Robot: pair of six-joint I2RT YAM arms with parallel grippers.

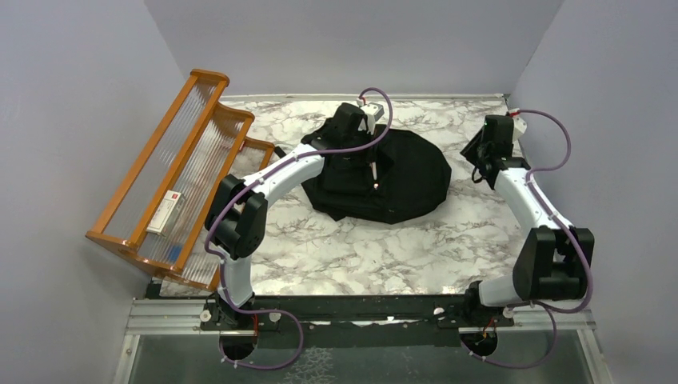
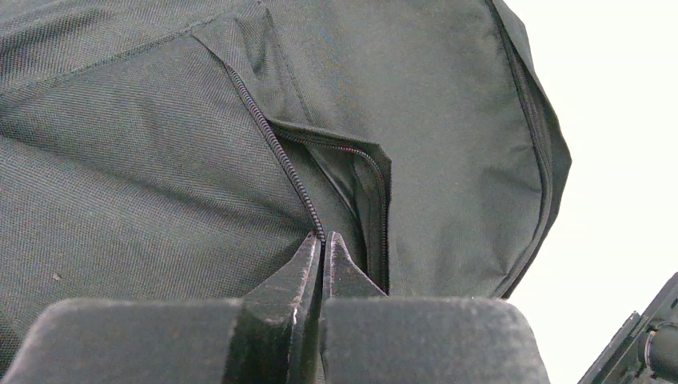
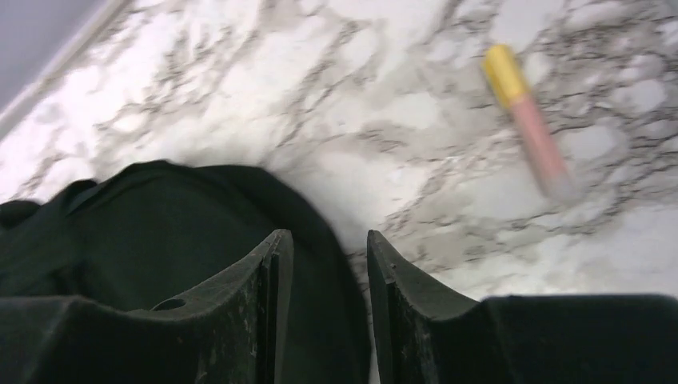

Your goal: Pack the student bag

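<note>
The black student bag (image 1: 416, 184) lies on the marble table with a zipped pocket on top. My left gripper is shut on the pocket's zipper edge (image 2: 276, 148), which runs taut to its fingertips. Beyond that edge the pocket gapes, its other zipper side (image 2: 385, 208) standing up. Right of the bag in the top view, my right gripper (image 1: 470, 154) hangs above the table. It is part open with nothing between its fingers. A marker with a yellow end and pink body (image 3: 533, 128) lies on the table in the right wrist view; the right arm hides it from above.
A tilted wooden rack (image 1: 204, 152) with clear ribbed panels stands at the left and holds a white box (image 1: 165, 212). A small pale strip (image 1: 374, 171) shows at the bag's middle. The table's front stretch (image 1: 376, 264) is clear.
</note>
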